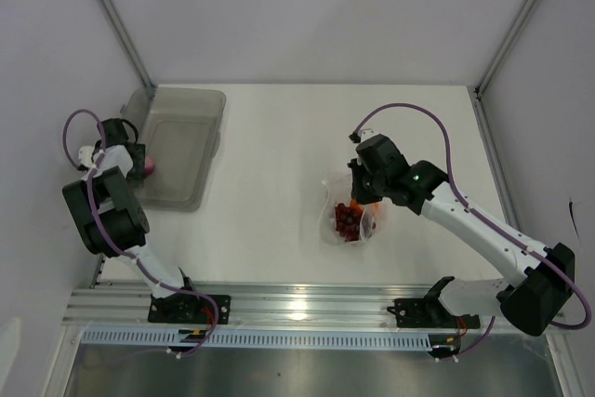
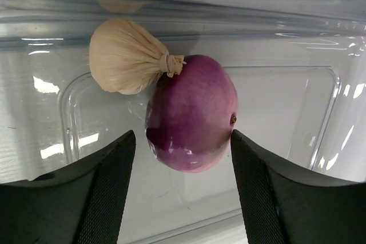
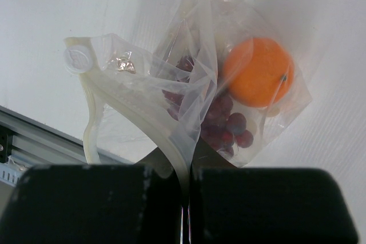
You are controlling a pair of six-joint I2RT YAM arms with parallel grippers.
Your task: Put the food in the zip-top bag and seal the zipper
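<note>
A purple onion lies in a clear plastic container, with a pale dried, tied piece against it. My left gripper is over the onion, open, its fingers either side of the onion's lower part. On the right, my right gripper is shut on the zipper edge of the clear bag, which holds an orange and red grapes.
The white table is clear between the container and the bag. A metal rail runs along the front edge. Walls stand at back and sides.
</note>
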